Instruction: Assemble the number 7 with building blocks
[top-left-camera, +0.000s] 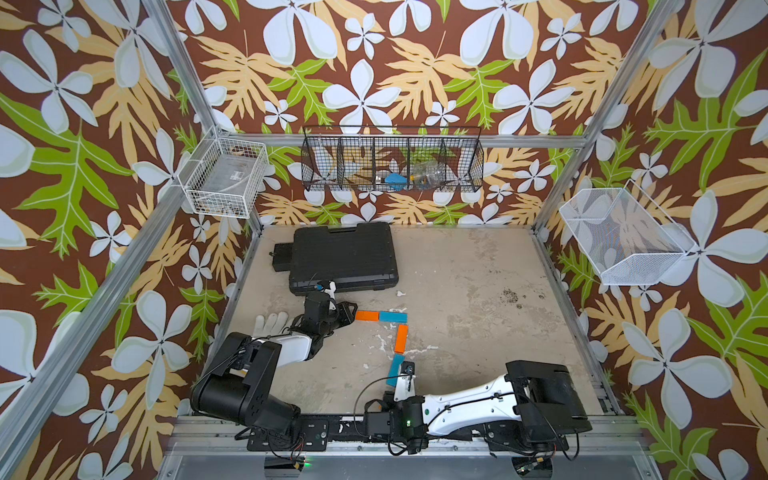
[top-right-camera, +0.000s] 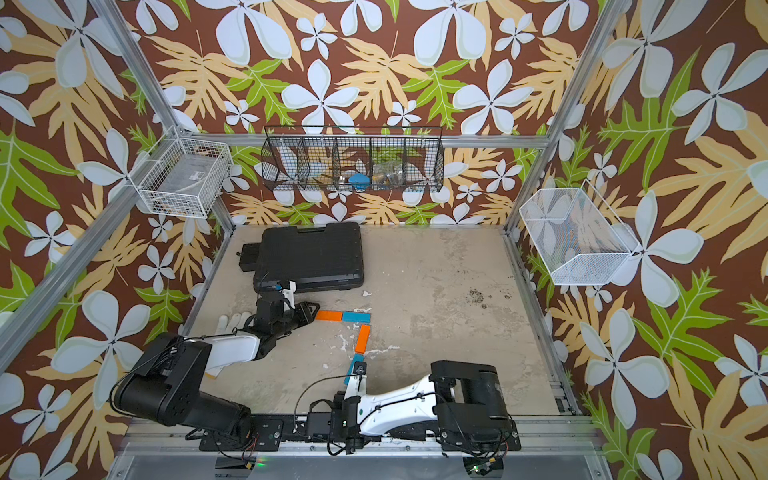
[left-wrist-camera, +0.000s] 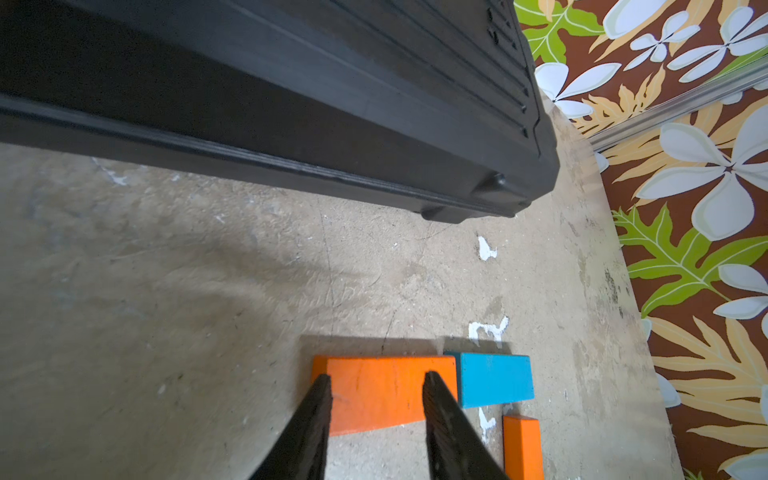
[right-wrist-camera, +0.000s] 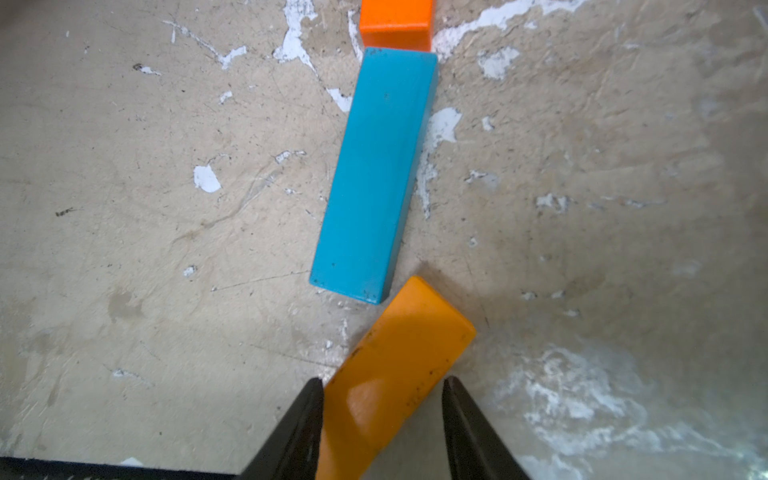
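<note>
An orange block (top-left-camera: 366, 316) and a blue block (top-left-camera: 392, 317) lie end to end in a horizontal row; below run a second orange block (top-left-camera: 401, 338) and a second blue block (right-wrist-camera: 372, 172). A third orange block (right-wrist-camera: 392, 368) lies askew at the lower end of that blue one, hidden from the top views. My left gripper stands part open above the row's left orange block, with nothing held. My right gripper hangs part open over the askew orange block, its fingertips either side of it; whether they touch it I cannot tell.
A black case (top-left-camera: 342, 257) lies behind the row, a white glove (top-left-camera: 270, 324) at the left. Wire baskets (top-left-camera: 224, 180) hang on the frame around the table. The table's right half (top-left-camera: 488, 304) is clear.
</note>
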